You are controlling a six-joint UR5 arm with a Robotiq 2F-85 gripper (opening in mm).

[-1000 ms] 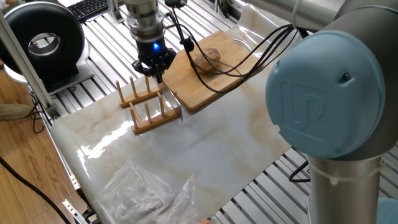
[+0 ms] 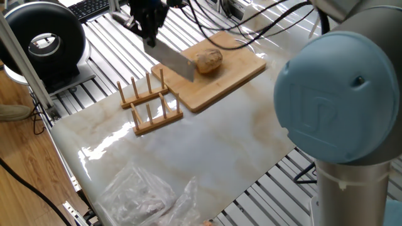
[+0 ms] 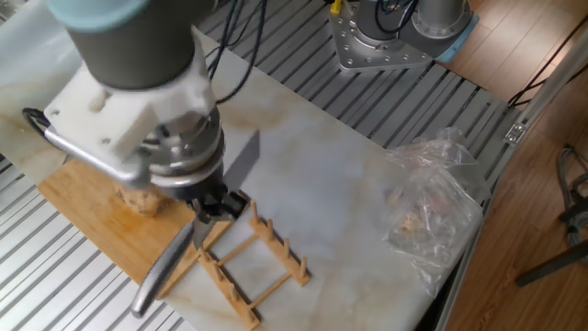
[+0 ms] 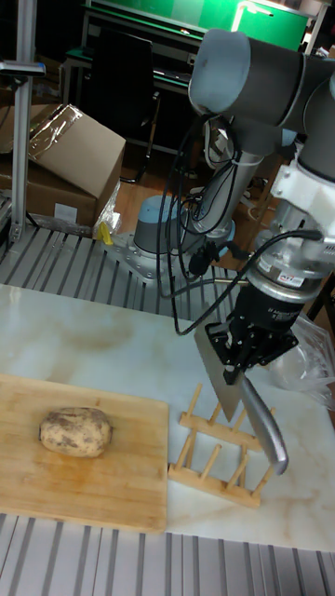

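A kitchen knife with a broad blade [image 2: 171,60] and a silver handle [image 3: 163,270] hangs from my gripper [image 4: 238,370], which is shut on it near the handle. In exterior view 3 the blade stands tilted above the wooden rack [image 4: 216,483], with the handle slanting down to the right. The rack [image 2: 157,122] has two rows of upright pegs and no knife in it. Beside it lies a wooden cutting board [image 2: 242,67], and a brown potato [image 4: 75,432] rests on that. The fingertips are partly hidden by the gripper's own dark body.
Crumpled clear plastic bags [image 3: 436,211] lie at one end of the marbled sheet [image 2: 207,157]. Dark cables [image 4: 183,258] hang in loops from the arm. Between rack and bags the sheet is clear.
The gripper has risen and moved away from the rack, carrying the knife. Its blade, low at the rack a second ago, now shows higher in front of the board. Rack, board and potato stayed put.
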